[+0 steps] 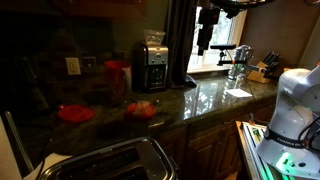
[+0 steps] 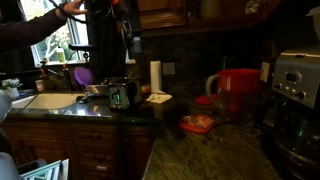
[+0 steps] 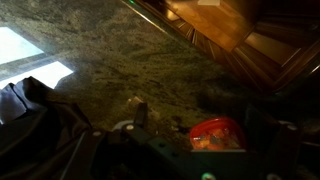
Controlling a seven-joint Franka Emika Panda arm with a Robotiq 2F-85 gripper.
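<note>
High above the counter, my gripper points downward, well clear of everything on the counter. In exterior view 2 the dark gripper hangs at the upper left. Two dark fingers stand wide apart along the bottom of the wrist view, so the gripper is open, and no held object shows. Beyond them, on the counter below, lies a small red bowl with orange-red contents. Exterior view 1 has the same red bowl in front of the coffee maker.
A coffee maker, a red pitcher and a red plate stand along the back. A toaster is in front in exterior view 1. The toaster and a paper towel roll sit further along in exterior view 2. Bare counter surrounds the bowl.
</note>
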